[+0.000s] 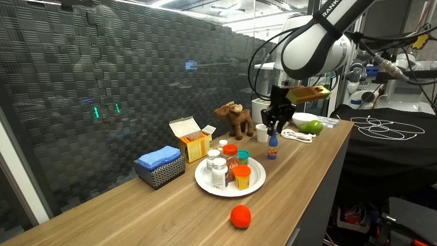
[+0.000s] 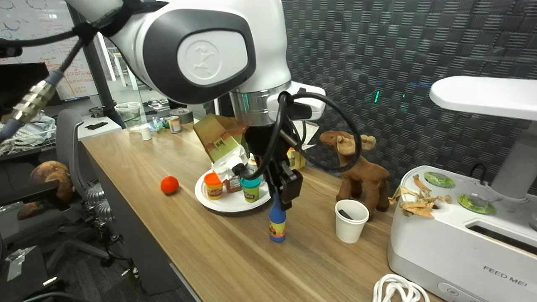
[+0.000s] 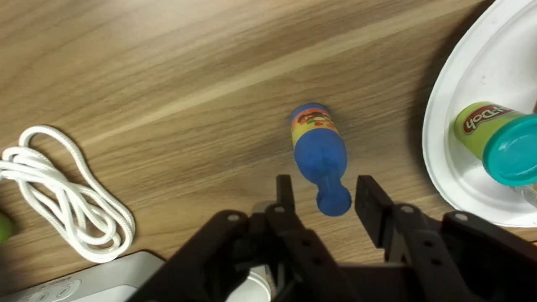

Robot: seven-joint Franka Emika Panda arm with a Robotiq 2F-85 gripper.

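Note:
A small blue bottle (image 3: 322, 151) with a yellow and red label stands upright on the wooden table, right of the plate in the first exterior view (image 1: 272, 147). My gripper points down over it, its fingers part open. In the wrist view the bottle's top lies between the two fingertips, with a gap showing on each side, narrower on the right. From the second exterior view, the gripper (image 2: 282, 199) covers the bottle's neck, while the labelled body (image 2: 277, 226) shows below.
A white plate (image 1: 200, 180) with several jars and tubs lies close by. Around the bottle are a paper cup (image 2: 350, 232), a white cord (image 3: 95, 216) and a brown plush moose (image 2: 365, 176). A red ball (image 1: 240, 216) rests nearer the front; bare table surrounds it.

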